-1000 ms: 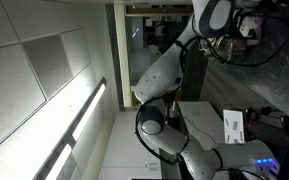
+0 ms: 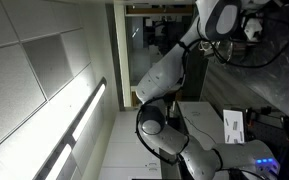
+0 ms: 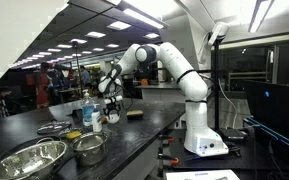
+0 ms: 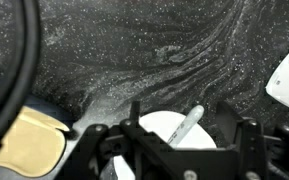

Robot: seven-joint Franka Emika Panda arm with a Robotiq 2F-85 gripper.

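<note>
In the wrist view, my gripper has its two fingers apart, one on each side of a pale grey rod-like piece (image 4: 188, 124). The rod lies across a round white dish (image 4: 162, 122), partly covered by the gripper at the lower edge. No contact between rod and fingers can be made out. From the second exterior view, the gripper (image 3: 112, 100) hangs low over the dark table, close to a white object (image 3: 113, 116). The first exterior view shows the arm, but its small, cluttered far end hides the fingers.
A tan, dark-edged object (image 4: 29, 142) lies left of the dish, and a white piece (image 4: 288, 80) at the right. Metal bowls (image 3: 30, 160), a pot (image 3: 89, 149) and a blue-tinted bottle (image 3: 96, 122) stand nearer the camera. Bare dark tabletop (image 3: 149, 132) shows to the right.
The arm's far end has shifted slightly down and to the right in the first exterior view since one second ago. Its base section looks unchanged.
</note>
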